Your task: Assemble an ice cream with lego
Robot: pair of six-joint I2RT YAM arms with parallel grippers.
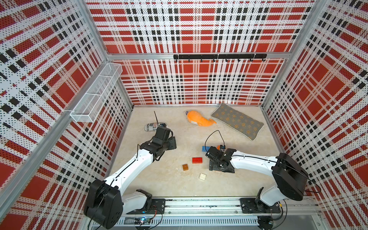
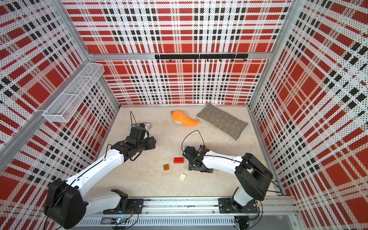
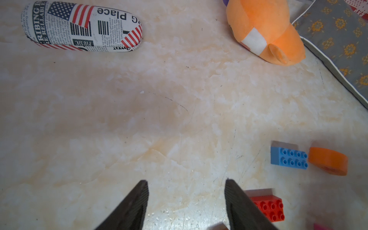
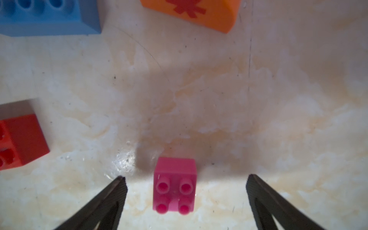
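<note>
A pink brick (image 4: 174,180) lies on the table between the fingers of my right gripper, which is open around it. In the right wrist view a red brick (image 4: 23,141) sits to its left, with a blue brick (image 4: 49,19) and an orange piece (image 4: 191,11) above. In the top left view a brown brick (image 1: 185,167) and a cream brick (image 1: 202,176) lie nearer the front. My left gripper hangs open over the left of the table, empty.
An orange plush toy (image 1: 199,118), a grey patterned pillow (image 1: 237,120) and a newspaper-print cushion (image 3: 80,26) lie along the back. The table's middle between toy and bricks is clear. A wire basket (image 1: 95,92) is on the left wall.
</note>
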